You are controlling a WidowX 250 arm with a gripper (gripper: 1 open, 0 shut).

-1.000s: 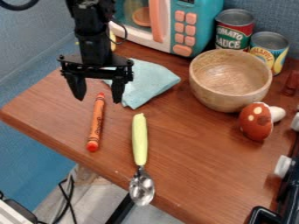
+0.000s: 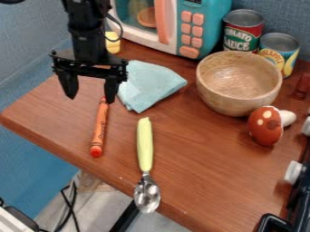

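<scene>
My black gripper [image 2: 90,91] hangs open at the upper left, above the table and over the top end of an orange crayon [image 2: 100,127], with nothing visible between its fingers. A folded light-blue cloth [image 2: 150,86] lies just right of it. A spoon with a pale yellow handle [image 2: 144,145] lies at the table's front middle.
A wooden bowl [image 2: 238,82], a red-brown mushroom toy [image 2: 266,128] and two cans [image 2: 241,33] stand on the right. A toy microwave [image 2: 194,27] is at the back. A black appliance [image 2: 295,195] occupies the right edge. The left table edge [image 2: 24,118] is clear.
My gripper has moved slightly up and to the left, away from the cloth. The objects on the table are unchanged.
</scene>
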